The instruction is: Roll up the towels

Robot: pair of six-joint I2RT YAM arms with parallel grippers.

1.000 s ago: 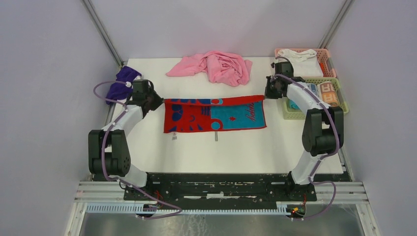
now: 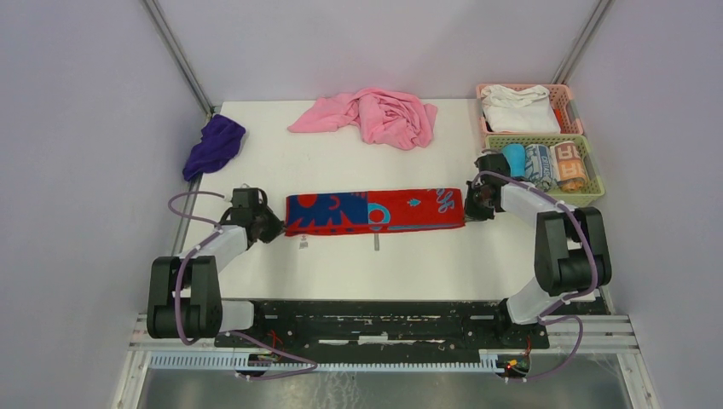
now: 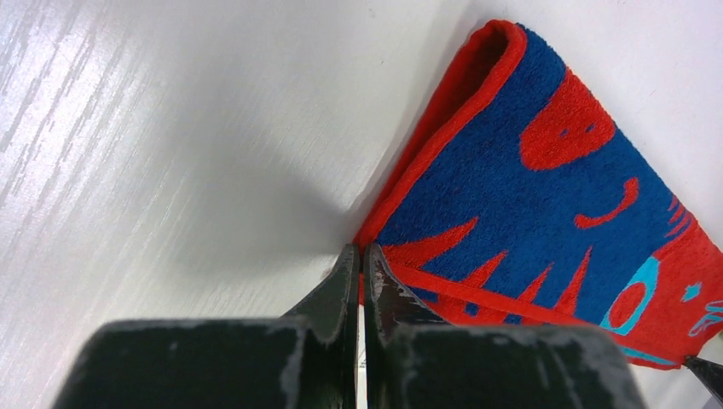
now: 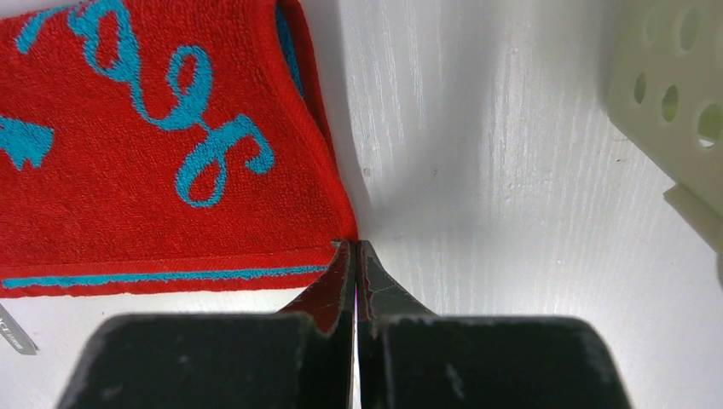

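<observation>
A red towel with blue and teal patterns [image 2: 401,209] [image 3: 494,196] [image 4: 170,187] lies folded lengthwise in a long strip across the middle of the white table. At its near left corner my left gripper [image 2: 280,228] is shut on the towel's edge. My right gripper [image 2: 467,213] is shut at the near right corner; whether cloth sits between its fingertips is hard to see.
A pink cloth [image 2: 384,119] lies at the back, a purple cloth [image 2: 213,145] on the left edge. At the back right stand a pink basket [image 2: 522,87] and a green basket [image 2: 588,187] with rolled towels, close beside my right arm.
Both grippers have moved toward the front, and the towel's back half has folded over the front half, turning the wide cloth into a narrow strip.
</observation>
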